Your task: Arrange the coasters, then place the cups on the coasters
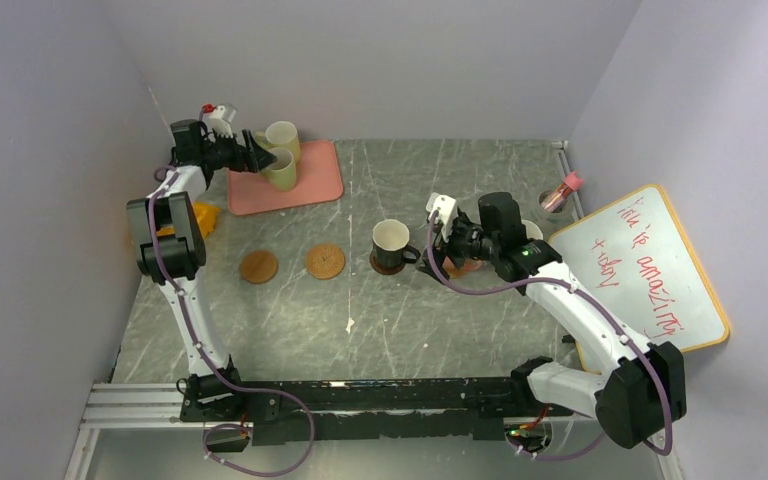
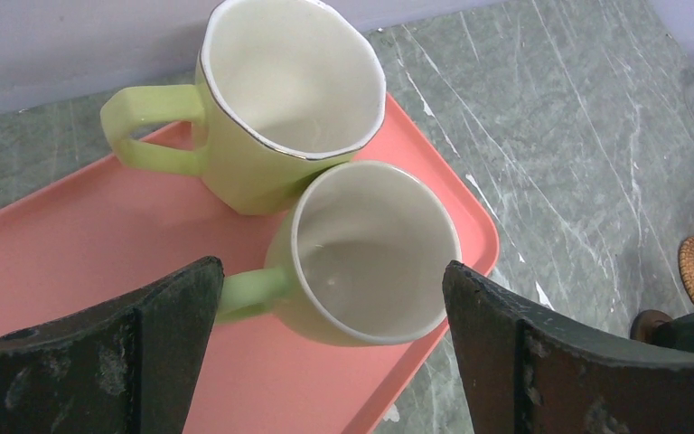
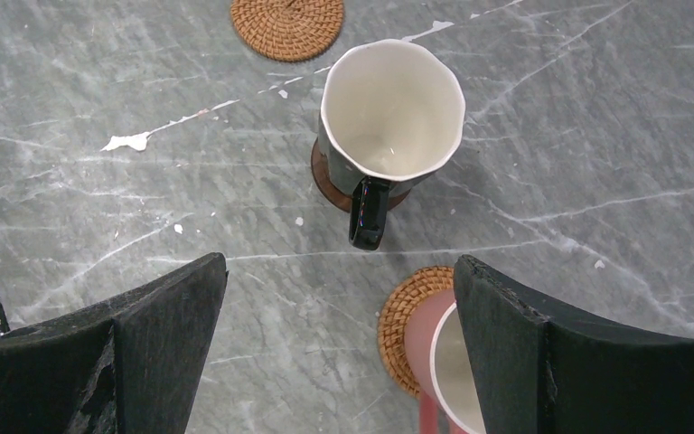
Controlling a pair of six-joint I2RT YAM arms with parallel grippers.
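Two pale green cups stand close together on a pink tray at the back left: the nearer cup [image 2: 375, 253] and the farther cup [image 2: 280, 99]. My left gripper is open, its fingers [image 2: 158, 334] on either side of the nearer cup's handle and body as seen from the wrist. Whether they touch it, I cannot tell. Two bare round coasters lie in front of the tray, the left coaster [image 1: 258, 266] and the woven coaster [image 1: 325, 261]. Over the right side of the table, my right gripper is open and holds nothing.
A dark cup with a black handle [image 3: 389, 117] stands on a brown coaster mid-table. A pink cup [image 3: 447, 353] on a woven coaster is partly hidden by my right fingers. On the right are a whiteboard [image 1: 640, 270] and a pink-topped bottle [image 1: 563, 192]. The front middle is clear.
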